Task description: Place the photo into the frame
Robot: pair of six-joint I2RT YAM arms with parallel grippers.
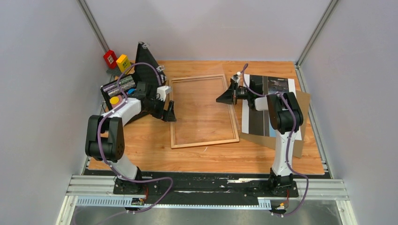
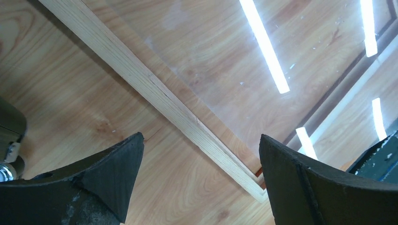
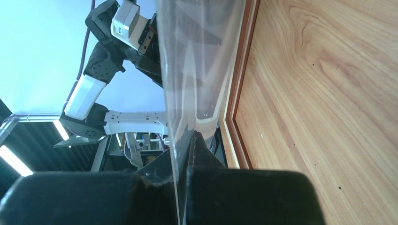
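The wooden frame (image 1: 202, 143) lies mid-table. In the right wrist view my right gripper is shut on a thin clear sheet (image 3: 197, 56), which stands up from its fingers; in the top view that gripper (image 1: 224, 97) is over the frame's right side. My left gripper (image 1: 168, 110) hangs at the frame's left edge, open and empty, with a frame bar (image 2: 164, 98) below it in the left wrist view. Prints (image 1: 256, 124), probably including the photo, lie on brown board (image 1: 298, 145) at the right, partly hidden by my right arm.
An open black case (image 1: 144, 58) with tools stands at the back left, beside red (image 1: 110, 58) and yellow (image 1: 123, 63) blocks. Bare tabletop (image 1: 202, 159) shows in front of the frame.
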